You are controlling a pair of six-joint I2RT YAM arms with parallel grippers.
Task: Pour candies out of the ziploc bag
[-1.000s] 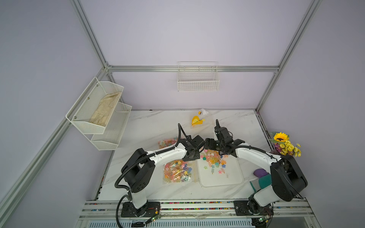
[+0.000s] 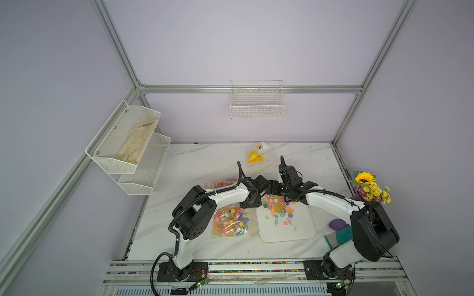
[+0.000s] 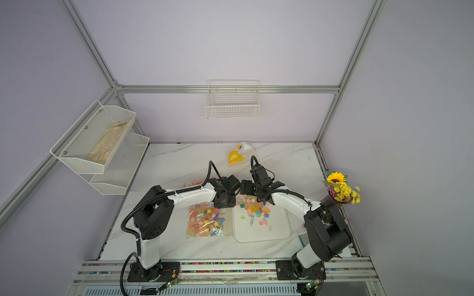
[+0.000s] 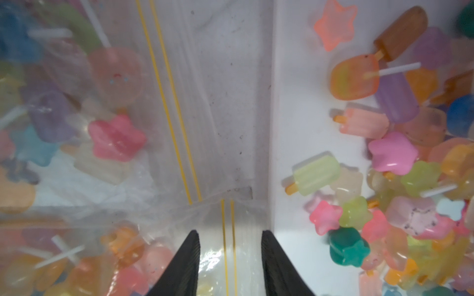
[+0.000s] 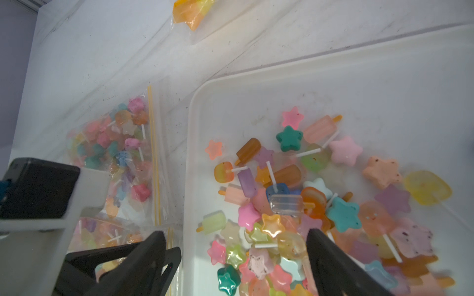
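Observation:
Two ziploc bags of candies lie left of the white tray, a front bag (image 2: 229, 223) and a back bag (image 5: 116, 143), their yellow zip strips (image 4: 170, 113) facing the tray. Loose star, popsicle and lollipop candies are heaped in the tray (image 2: 286, 231). My left gripper is open above where the bags meet, next to the tray's left edge, with nothing held between its fingers. My right gripper is open above the candy heap, close to the left gripper's body.
A bag with a yellow item (image 2: 255, 155) lies at the back. Flowers (image 2: 367, 182) and purple and teal items are on the right. Wire shelves (image 2: 128, 148) hang on the left wall. The back table is mostly clear.
My left arm's elbow and base link have swung rightward, while its gripper has shifted only slightly. The right arm looks unchanged.

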